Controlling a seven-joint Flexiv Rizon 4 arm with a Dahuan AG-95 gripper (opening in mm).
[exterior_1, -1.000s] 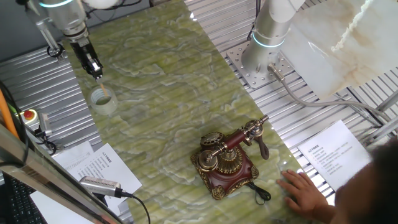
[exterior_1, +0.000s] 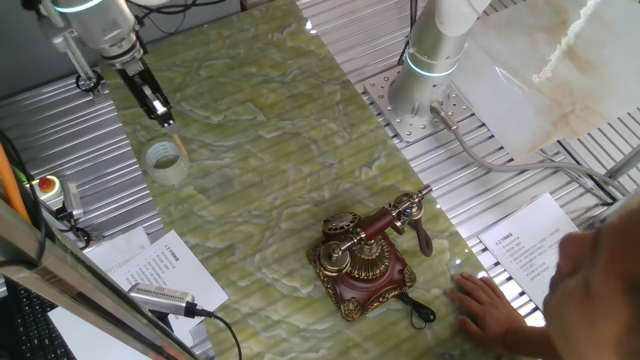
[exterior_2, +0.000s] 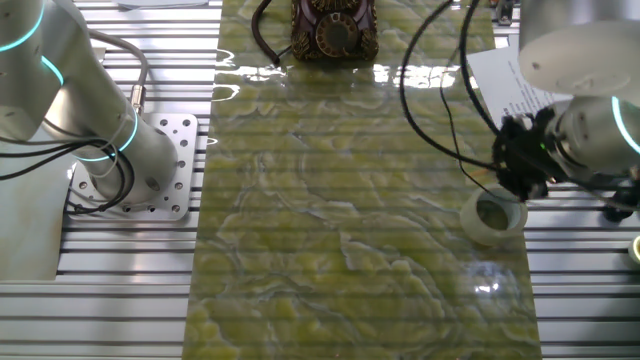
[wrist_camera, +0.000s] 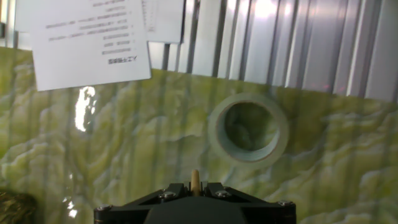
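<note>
A thin wooden stick (wrist_camera: 195, 182) stands out from between the fingertips of my gripper (exterior_1: 164, 118), which is shut on it. In exterior view 1 the stick (exterior_1: 178, 144) points down toward a roll of pale tape (exterior_1: 167, 163). The roll lies flat on the green marbled mat near its left edge, and its hole shows in the wrist view, where the roll (wrist_camera: 248, 131) sits ahead and to the right of the stick's tip. A dark red and brass antique telephone (exterior_1: 366, 262) rests on the mat, well away from my gripper.
Paper sheets (exterior_1: 183, 268) and a silver camera (exterior_1: 160, 299) lie by the mat's left edge. A person's hand (exterior_1: 490, 312) rests near the telephone. My arm's base (exterior_1: 412, 100) stands beyond the mat's right edge. The middle of the mat (exterior_1: 255, 120) is clear.
My gripper and the stick have shifted slightly to the right in exterior view 1. The person's head has moved. Tape roll and telephone lie where they were.
</note>
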